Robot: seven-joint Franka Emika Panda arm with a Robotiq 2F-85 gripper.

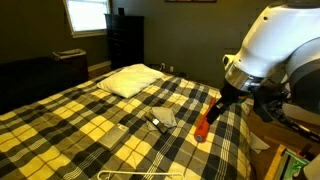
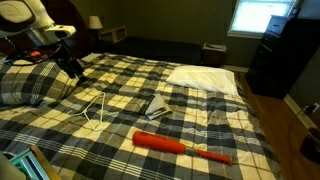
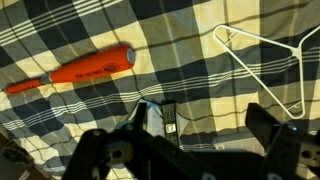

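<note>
Above the plaid-covered bed, my gripper stands open, its two black fingers wide apart with nothing between them. A red bat (image 3: 92, 68) with a thin handle lies at upper left in the wrist view, and across the front in exterior view 2 (image 2: 160, 143). At upper right lies a white clothes hanger (image 3: 243, 62), apart from the bat. A dark remote (image 3: 170, 118) rests beside a folded grey cloth (image 1: 163, 114). Part of the cloth is hidden by the gripper in the wrist view.
A white pillow (image 1: 130, 80) lies toward the far side of the bed. A pale flat item (image 1: 114, 133) sits left of the remote in exterior view 1. Bare plaid cover (image 2: 120, 75) stretches over the far left in exterior view 2. A dark dresser (image 1: 125, 40) stands beyond.
</note>
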